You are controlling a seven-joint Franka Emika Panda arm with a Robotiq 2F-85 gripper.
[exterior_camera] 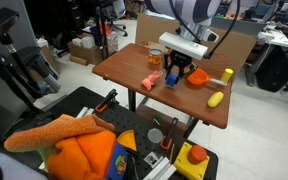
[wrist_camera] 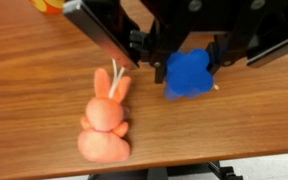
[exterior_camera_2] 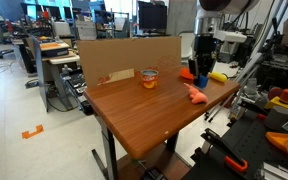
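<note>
A small blue object (wrist_camera: 190, 76) is between the fingers of my gripper, which is shut on it. In exterior view 1 the blue object (exterior_camera: 171, 79) shows just under the fingers, above the wooden table. Beside it on the table lies a pink bunny toy (wrist_camera: 105, 124), apart from the gripper; it is also seen in exterior view 2 as a pink toy (exterior_camera_2: 196, 95). An orange bowl (exterior_camera: 198, 75) stands to the right of the gripper, partly hidden by the arm.
Near the right end of the table are a yellow object (exterior_camera: 216, 99) and a yellow-green upright piece (exterior_camera: 226, 75). An orange-banded jar (exterior_camera_2: 150, 77) stands by the cardboard panel (exterior_camera_2: 124, 60). The table's left part is mostly clear.
</note>
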